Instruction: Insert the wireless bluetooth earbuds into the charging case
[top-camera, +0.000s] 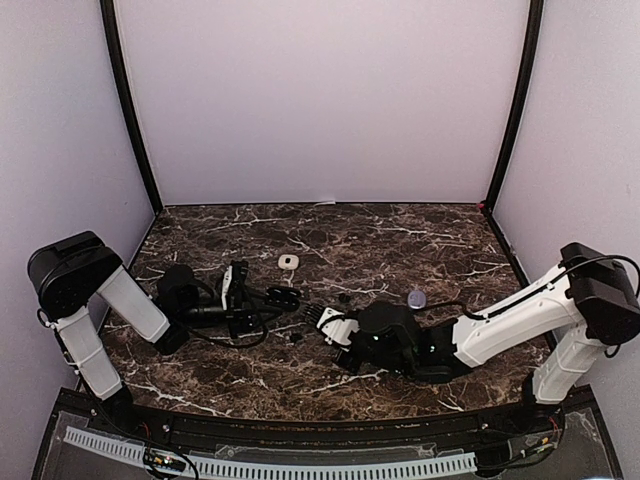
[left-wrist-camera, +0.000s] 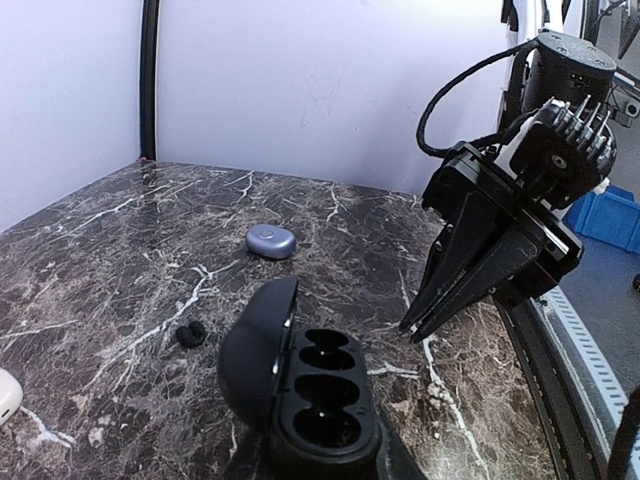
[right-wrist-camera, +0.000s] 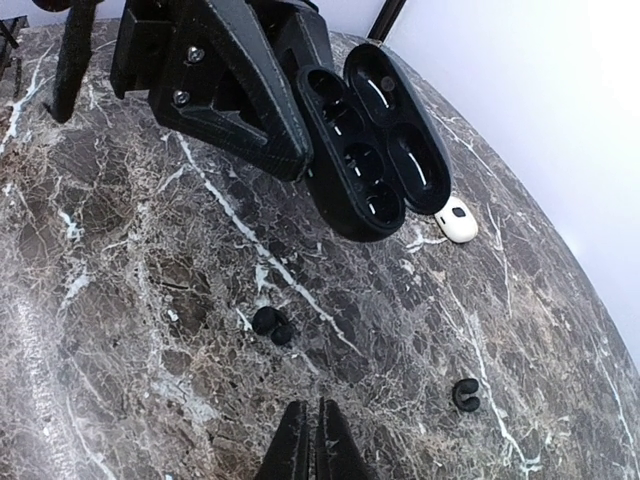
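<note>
My left gripper (top-camera: 268, 298) is shut on the black charging case (left-wrist-camera: 335, 385), whose lid stands up and whose earbud wells look empty in the left wrist view. In the right wrist view, one black earbud (right-wrist-camera: 272, 325) lies on the table beyond the tips of my right gripper, whose fingers are together with nothing between them. A second black earbud rests farther right; the left wrist view shows this earbud (left-wrist-camera: 190, 334) left of the case. The right gripper hangs above the table, right of the case in the top view.
A white case (top-camera: 288, 262) lies behind the left gripper. Farther right is a lilac case (top-camera: 416, 298). The dark marbled table (top-camera: 420, 235) is bare toward the back. My two grippers are close together near its middle.
</note>
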